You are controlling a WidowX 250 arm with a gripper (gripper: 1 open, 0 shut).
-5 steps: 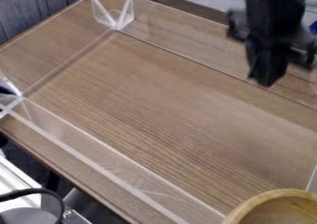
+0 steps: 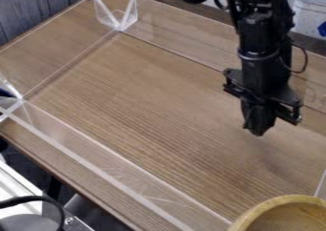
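Note:
My black gripper (image 2: 258,123) hangs over the right part of the wooden tabletop, pointing down. It is shut, with nothing visible between its fingers. At the bottom right corner a light wooden bowl (image 2: 284,209) is partly in view, below the gripper and apart from it.
Clear plastic barriers (image 2: 102,160) run along the table's edges, with a clear corner piece (image 2: 116,16) at the top. The middle and left of the tabletop are bare. Black cables and white equipment lie beyond the lower left edge.
The arm has come down and nearer from the upper right, lowering the gripper toward the tabletop. The bowl has not moved.

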